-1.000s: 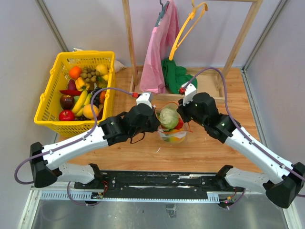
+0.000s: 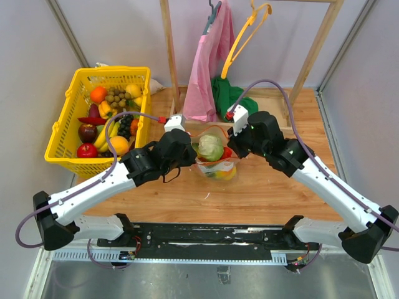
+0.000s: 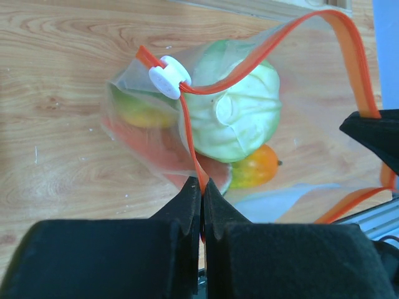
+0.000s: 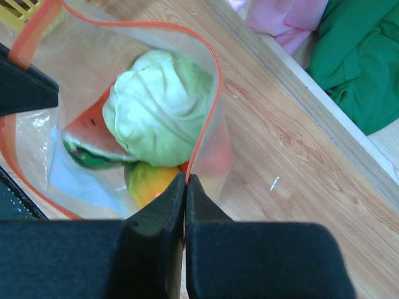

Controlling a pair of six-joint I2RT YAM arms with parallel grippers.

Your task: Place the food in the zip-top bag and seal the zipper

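The clear zip bag (image 2: 218,165) with orange zipper holds a pale cabbage (image 3: 234,112), a yellow-orange fruit (image 3: 252,168) and other produce, partly seen through the plastic. A white slider (image 3: 165,78) sits on the zipper in the left wrist view. My left gripper is shut on the bag's zipper edge at the near left of the opening. On the other side, my right gripper is also shut on the bag's orange-edged rim. The mouth gapes between them.
A yellow basket (image 2: 56,137) full of fruit and vegetables stands left. Behind the bag is a wooden rack (image 2: 312,56) with pink (image 2: 206,75) and green (image 2: 227,93) cloths. The bare table is clear in front and to the right.
Both arms have shifted left over the last second, with the bag's rim following.
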